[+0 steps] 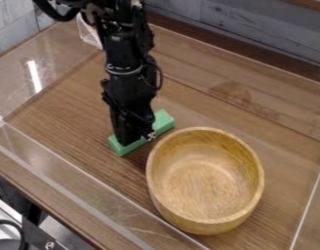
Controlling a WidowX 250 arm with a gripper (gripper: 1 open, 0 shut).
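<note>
My black gripper (pixel 130 130) hangs from the arm over a green block (pixel 159 124) lying on the wooden table, its fingertips low beside the block's left part. The fingers look closed; I cannot see anything held between them, and the arm hides part of the block. A cream oval bowl (pixel 205 194) stands just right of and below the block.
Bare wood (pixel 254 93) spreads to the right and back of the block. A pale strip runs along the left side of the table, and a black cable shows at the bottom left corner.
</note>
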